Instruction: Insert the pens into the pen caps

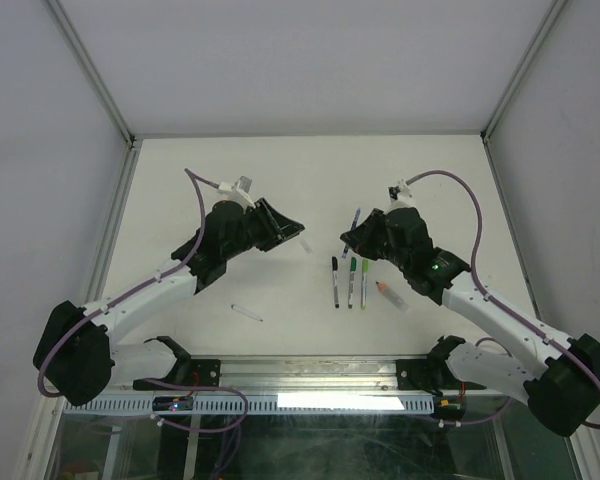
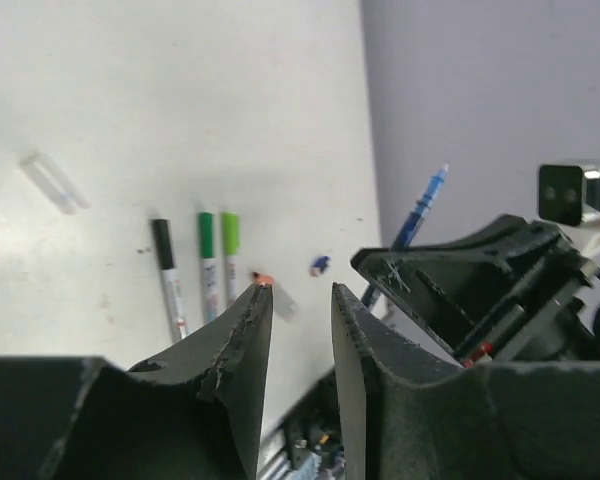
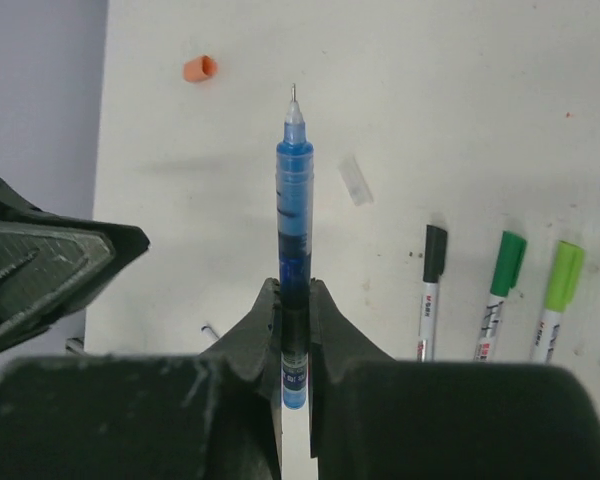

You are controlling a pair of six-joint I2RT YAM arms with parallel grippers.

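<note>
My right gripper is shut on a blue pen (image 3: pixel 295 200), which stands with its bare metal tip pointing away from the fingers. In the left wrist view this pen (image 2: pixel 418 207) also shows, tilted, in the right fingers. My left gripper is part open, with an empty gap between its fingers. A clear cap (image 2: pixel 53 182) appears to lie on the table, outside the left fingers; in the top view the cap (image 1: pixel 306 244) is just off the left fingertips. An orange cap (image 3: pixel 200 68) lies apart on the table.
Black (image 1: pixel 335 282), green (image 1: pixel 352 283) and lime (image 1: pixel 364 284) markers lie side by side below the right gripper. An orange-tipped marker (image 1: pixel 392 296) lies right of them. A thin white pen (image 1: pixel 246 312) rests at front left. The back of the table is clear.
</note>
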